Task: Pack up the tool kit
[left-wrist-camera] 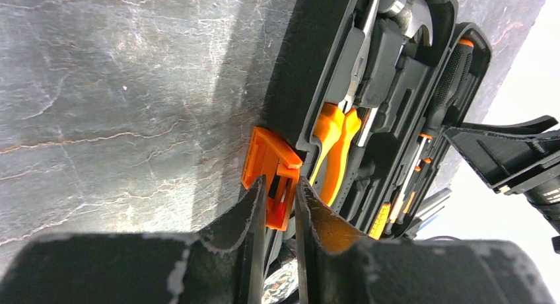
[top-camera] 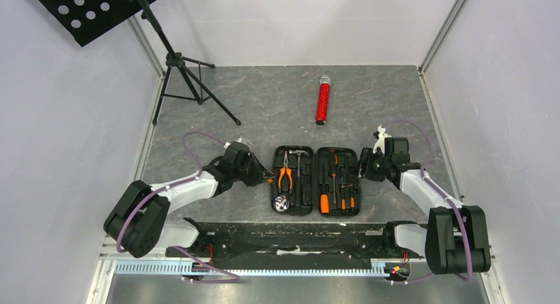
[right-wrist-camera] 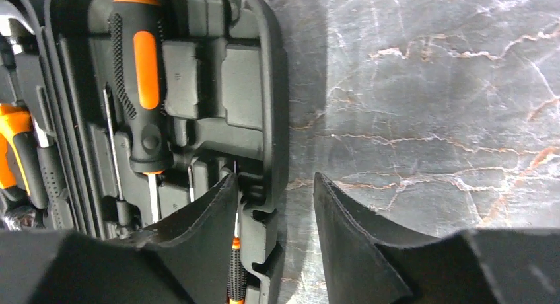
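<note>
The open tool kit point(top-camera: 306, 150) lies on the floor, pliers point(top-camera: 285, 178) and hammer in its left half, screwdrivers point(top-camera: 324, 203) in its right. My left gripper is at the orange latch point(left-wrist-camera: 261, 155) on the kit's left edge, fingertips a little apart over it; whether they grasp it is unclear. Orange-handled pliers point(left-wrist-camera: 337, 155) lie beyond it. My right gripper stands open at the kit's right edge, its left finger over the rim point(right-wrist-camera: 274, 92), its right finger over bare floor.
A red cylinder point(top-camera: 323, 100) lies behind the kit. A black stand point(top-camera: 177, 59) is at the back left. Bare grey floor point(top-camera: 366, 99) surrounds the kit, with white walls at back and sides.
</note>
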